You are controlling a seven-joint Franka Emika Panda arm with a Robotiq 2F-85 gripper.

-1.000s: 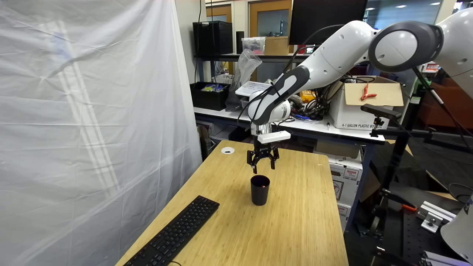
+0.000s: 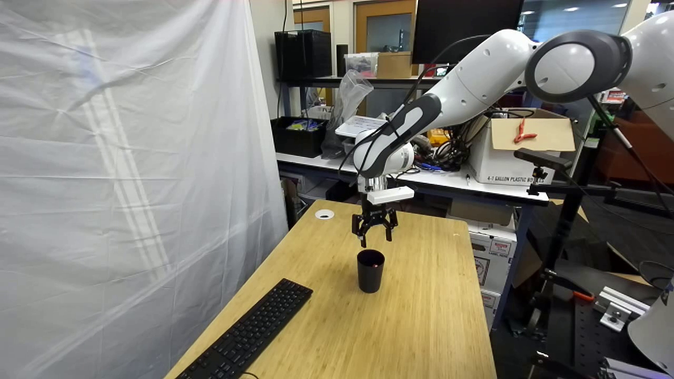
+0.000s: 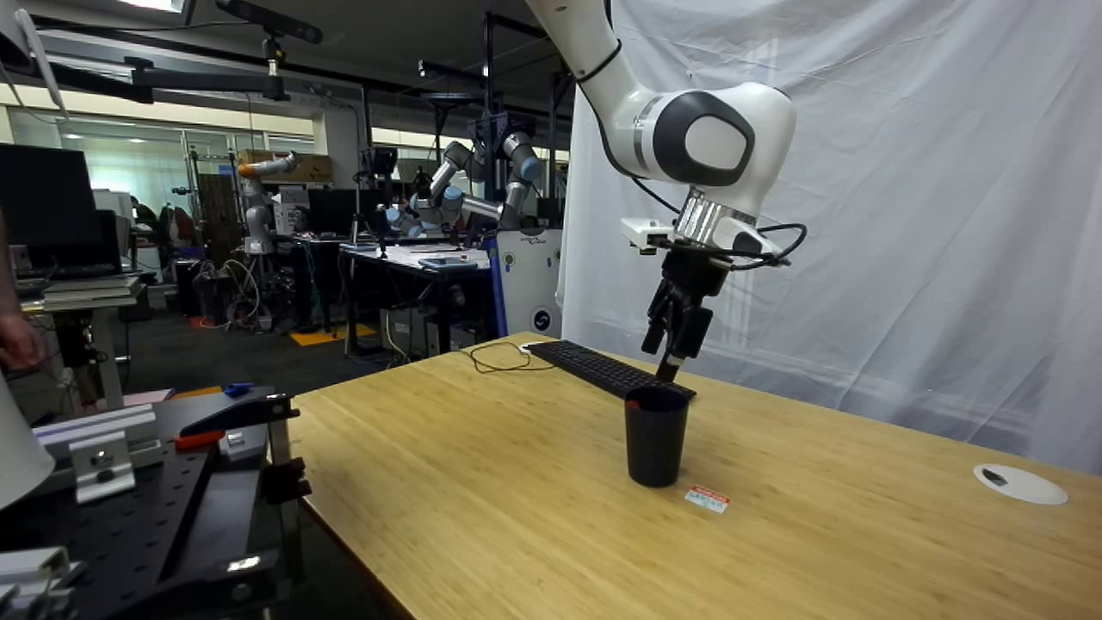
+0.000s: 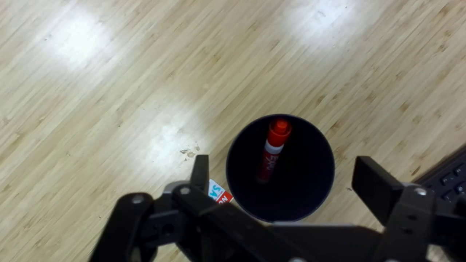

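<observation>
A black cup (image 2: pixel 370 272) stands upright on the wooden table, seen from the side in both exterior views. Looking down in the wrist view, I see a red marker (image 4: pixel 273 150) leaning inside the dark cup (image 4: pixel 305 187), its red capped end toward the rim. My gripper (image 2: pixel 376 240) hangs above the cup with its fingers wide apart and nothing between them. In the wrist view the fingers (image 4: pixel 200 172) lie to either side of the cup's opening, apart from it. The marker's lower end fades into shadow in the cup.
A black keyboard (image 3: pixel 599 368) lies along the curtain side of the table. Beside the cup's base is a small red-and-white label (image 3: pixel 708 499). A white disc (image 2: pixel 324 214) sits at the table's far corner. Much of the tabletop (image 3: pixel 496 465) is bare.
</observation>
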